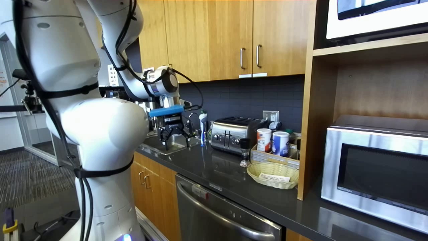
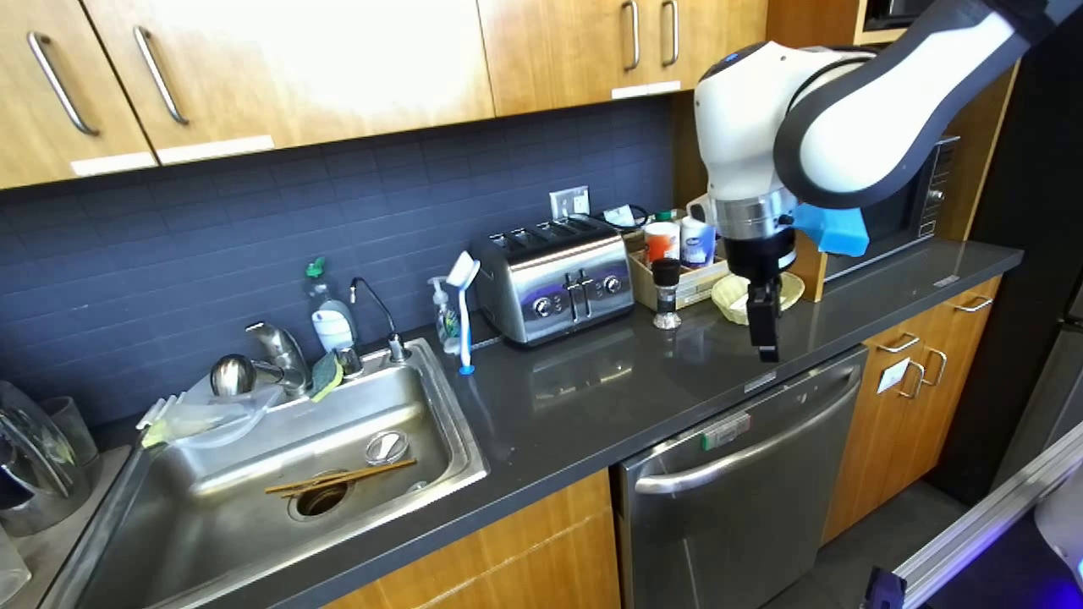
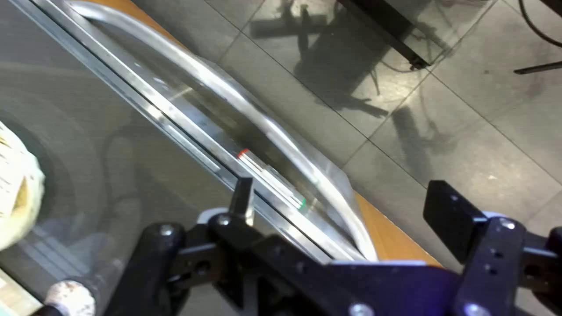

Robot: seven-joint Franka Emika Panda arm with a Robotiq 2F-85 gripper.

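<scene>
My gripper (image 1: 175, 144) hangs with its fingers wide apart and nothing between them. In the wrist view its two black fingers (image 3: 448, 221) spread over the front edge of the dark counter (image 3: 121, 174) and the dishwasher handle (image 3: 247, 113). Exterior view 2 shows the fingers nearly edge-on, above the counter's front and close to the dishwasher (image 2: 741, 477). Clear of any object, the fingertips touch nothing that I can see.
Behind stand a toaster (image 2: 568, 284), a pepper grinder (image 2: 666, 294), a wicker basket (image 1: 273, 174) and a box of canisters (image 1: 263, 140). A blue-and-white brush (image 2: 464, 315) stands by the sink (image 2: 462, 436), where chopsticks (image 2: 340, 479) lie. The counter in front of the toaster is bare.
</scene>
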